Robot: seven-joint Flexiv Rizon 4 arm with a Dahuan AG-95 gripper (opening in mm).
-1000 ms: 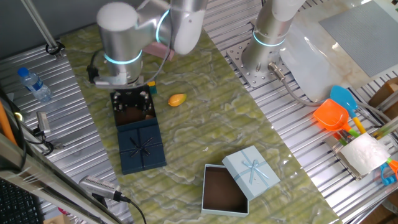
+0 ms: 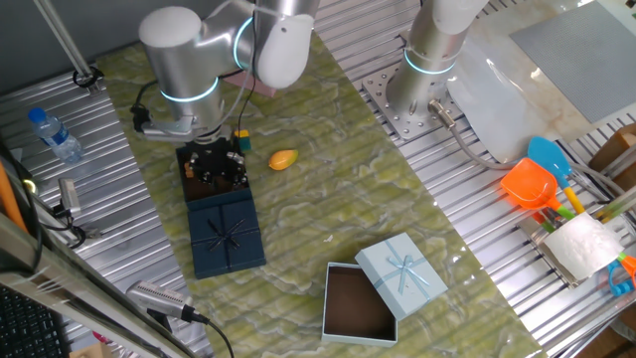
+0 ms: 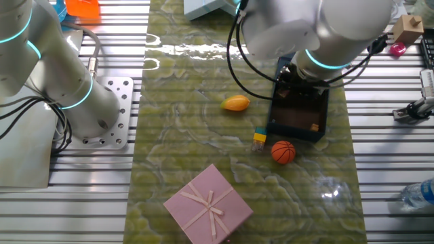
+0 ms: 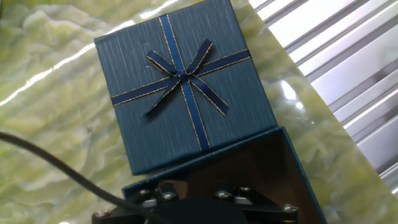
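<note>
My gripper [image 2: 219,167] is over the open dark blue box [image 2: 195,189], its black fingers partly covering the interior. In the wrist view only the top of the gripper shows along the bottom edge, so the fingertips and anything between them are hidden. The box's blue lid [image 4: 183,87], tied with a ribbon bow, lies against one side of it. Inside the box, near a corner, is a small orange-brown piece [image 3: 314,127]. Beside the box lie a yellow-orange fruit [image 3: 236,103], a small yellow and teal block [image 3: 260,135] and a little basketball [image 3: 283,152].
A pale blue box [image 2: 360,303] stands open with its bowed lid [image 2: 402,276] leaning on it. A pink gift box [image 3: 208,205] sits at the other end of the mat. My arm's base [image 2: 407,94] is bolted beside the mat. A bottle [image 2: 57,136] stands off the mat.
The arm shifted left over the dark blue box, and my gripper came slightly down and right in the view. The boxes, lids and fruit have not moved.
</note>
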